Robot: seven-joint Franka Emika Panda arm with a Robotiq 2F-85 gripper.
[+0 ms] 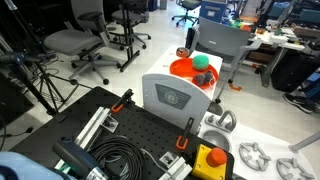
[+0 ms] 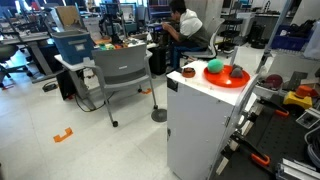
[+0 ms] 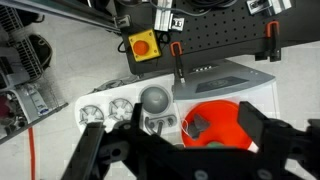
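In the wrist view my gripper is open, its dark fingers wide apart with nothing held between them. Below it lies a red plate (image 3: 232,122), partly covered by the right finger. On that plate sit a small grey object (image 3: 197,126) and a green round object, which show more clearly in exterior view 1 as the grey piece (image 1: 203,78) and the green piece (image 1: 201,61). A small brown round item (image 2: 188,72) stands beside the plate on the white counter in exterior view 2.
A small sink (image 3: 155,98) with a faucet and stove burners (image 1: 252,156) adjoin the plate's counter. A grey curved panel (image 1: 176,97) rises between the plate and the black base. Close by are a yellow box with a red button (image 1: 215,157) and coiled black cable (image 1: 118,156).
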